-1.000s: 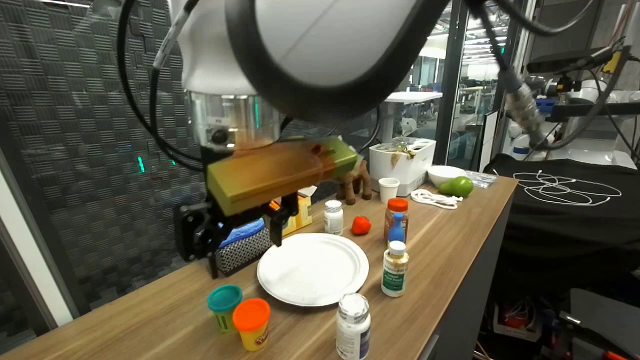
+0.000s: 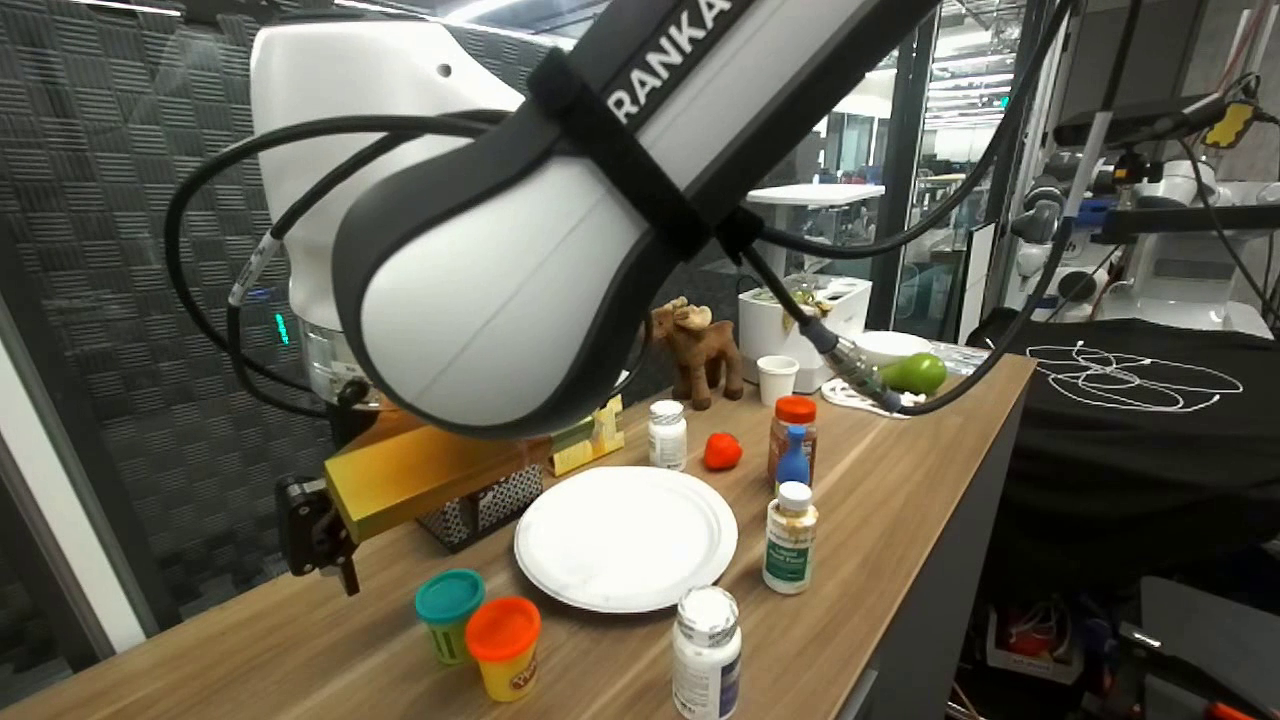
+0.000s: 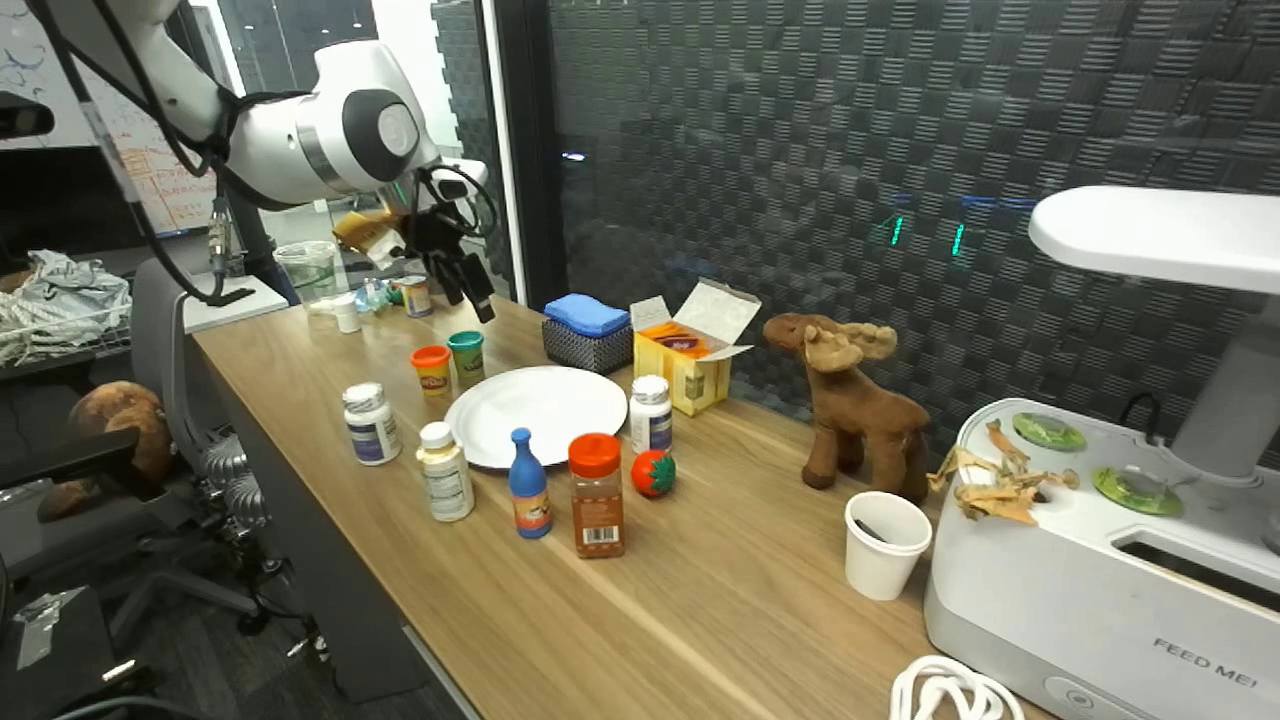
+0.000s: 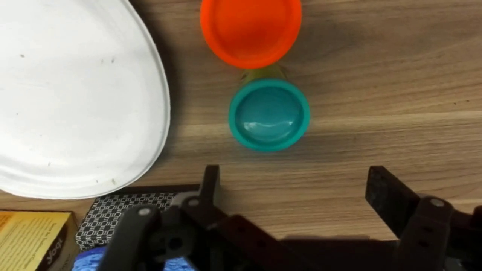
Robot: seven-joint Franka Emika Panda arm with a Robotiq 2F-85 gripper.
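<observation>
With its fingers wide apart and nothing between them, my open gripper hangs above the wooden counter. In the wrist view, a teal-lidded tub stands just past the fingertips, between them from side to side. Close beside it is an orange-lidded tub. A white plate lies to the left, apart from both tubs. From exterior view 1, the gripper appears up and left of the teal-lidded tub; one of its fingers points down. Exterior view 2 shows the gripper above and behind the tubs.
A patterned basket with blue cloth and a yellow tea box stand near the wall. Several bottles, including a white one, and a toy tomato surround the plate. Bare counter lies right of the tubs in the wrist view.
In exterior view 1, the arm and gripper have moved left and turned, leaving the space over the basket's front. The tubs, plate and bottles have stayed put.
</observation>
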